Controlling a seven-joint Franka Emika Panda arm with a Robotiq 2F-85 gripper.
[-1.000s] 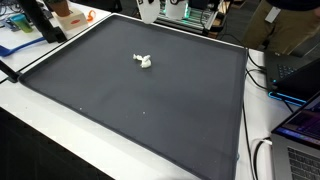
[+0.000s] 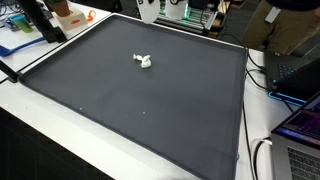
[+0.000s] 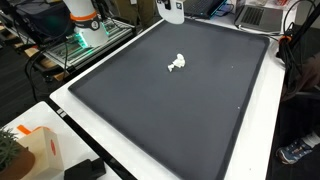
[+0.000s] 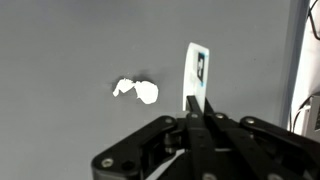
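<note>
Between the gripper's point(image 4: 196, 108) fingers a flat white piece point(image 4: 196, 76) with a dark mark sticks out, and the fingers are shut on it. It also appears as a large white shape point(image 3: 171, 10) at the top edge of exterior view 2 and as a white piece point(image 2: 150, 10) at the top of exterior view 1. A small crumpled white thing point(image 4: 138, 90) lies on the dark grey mat point(image 4: 70, 50), apart from the held piece, to its left in the wrist view. My fingers are out of sight in both exterior views.
The rest of the mat point(image 2: 150, 120) is bare. Around it runs a white table edge point(image 3: 258, 130). A laptop point(image 2: 296, 125) and cables are on the right in exterior view 1. A potted plant point(image 3: 14, 155) stands at the lower left of exterior view 2.
</note>
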